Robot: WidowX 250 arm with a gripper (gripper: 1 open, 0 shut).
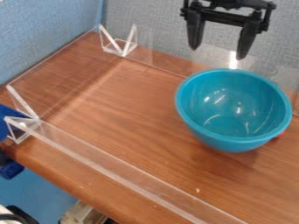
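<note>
My black gripper (221, 33) is at the top of the view, open, with nothing between its two fingers. It hangs above and behind a turquoise bowl (233, 112), which stands on the wooden table (128, 149) at the right. The bowl looks empty. A small red object (278, 136) is mostly hidden behind the bowl's lower right side.
Clear low barriers with clear brackets (117, 42) edge the table at back and front left. A blue object (10, 118) is at the left edge. The middle of the table is clear. A grey textured wall is behind.
</note>
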